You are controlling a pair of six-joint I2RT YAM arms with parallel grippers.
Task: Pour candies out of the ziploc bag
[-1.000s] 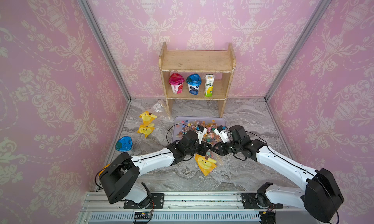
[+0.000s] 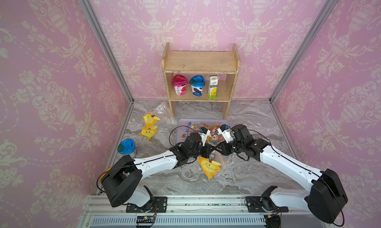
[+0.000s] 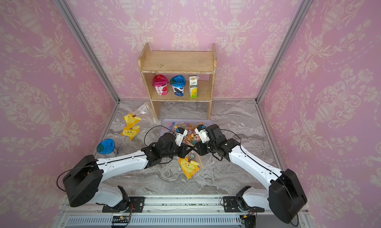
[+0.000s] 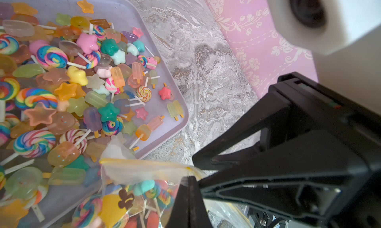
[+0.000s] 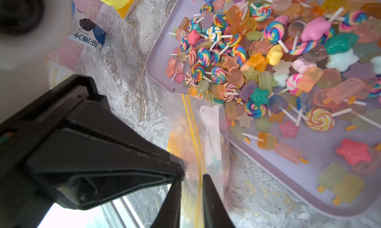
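Observation:
The ziploc bag of candies (image 2: pixel 209 167), with its yellow duck print, hangs or lies in front of the tray. In the left wrist view its clear top strip (image 4: pixel 142 168) runs to my left gripper, shut on that edge; black fingers of the other gripper sit just right of it. In the right wrist view the yellow zip strip (image 5: pixel 190 120) runs down between the fingertips of my right gripper, which stands part open around it. A lilac tray (image 5: pixel 254 156) full of mixed candies lies behind the bag.
A wooden shelf (image 2: pixel 200 61) with two tubs and a carton stands at the back. More yellow bags (image 2: pixel 149 130) and a blue-lidded tub (image 2: pixel 126 147) are at the left. The marble table's right side is mostly clear.
My right arm has shifted slightly, its gripper now closer to the left gripper at the bag's top. The left arm has stayed still.

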